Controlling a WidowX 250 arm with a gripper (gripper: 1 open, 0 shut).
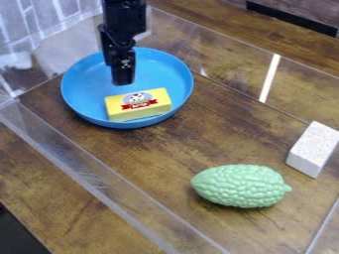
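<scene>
A yellow box (138, 104) with a red label lies in a round blue dish (179, 87) at the upper left. My black gripper (122, 77) hangs over the back part of the dish, above and behind the box, apart from it. Whether its fingers are open or shut is hard to make out.
A green bumpy melon-like object (241, 187) lies at the front right, and a white block (312, 149) stands at the right edge. Clear plastic walls border the wooden surface (212, 134). The middle of the surface is clear.
</scene>
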